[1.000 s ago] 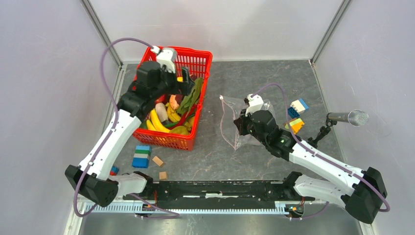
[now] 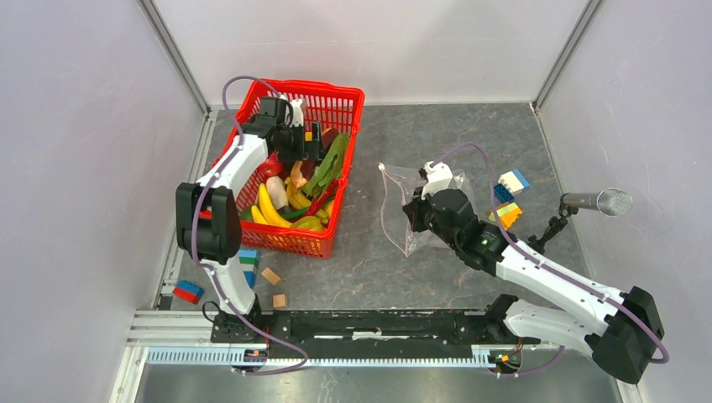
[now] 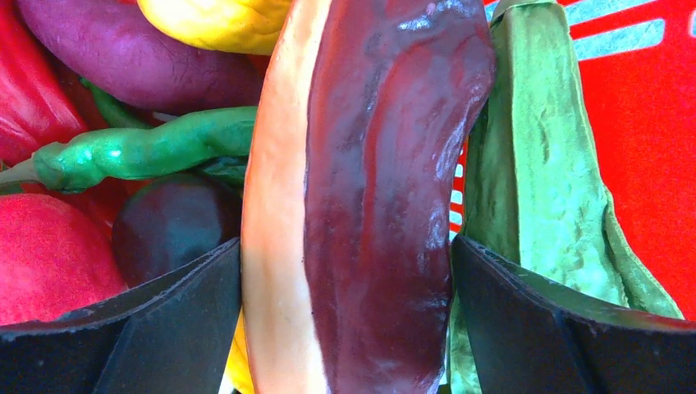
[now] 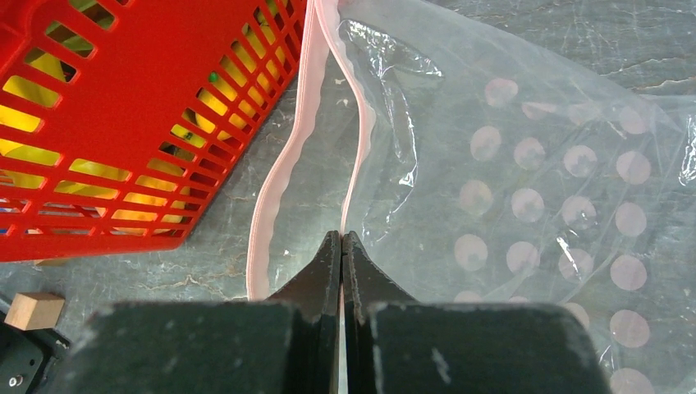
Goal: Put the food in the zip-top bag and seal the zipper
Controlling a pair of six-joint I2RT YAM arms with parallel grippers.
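Note:
A long food piece, glossy dark brown with a tan side [image 3: 369, 189], lies in the red basket [image 2: 342, 92]. Over it, my left gripper stands open, one finger on each side of the piece. Whether the fingers touch it cannot be told. The clear zip top bag [image 4: 525, 164] lies on the table with its pink zip edges [image 4: 279, 176] parted at the mouth. At one of those edges my right gripper is shut, pinching the strip. In the top view the left arm hides part of the basket.
Around the piece lie a green leafy vegetable [image 3: 550, 156], a green pepper [image 3: 156, 148], an eggplant [image 3: 139, 57] and a red round food [image 3: 49, 254]. Toy blocks [image 2: 508, 211] sit right of the bag; wooden blocks [image 2: 271, 276] sit below the basket. Table between basket and bag is clear.
The left gripper has come down around the brown piece. The right gripper and bag have shifted only slightly.

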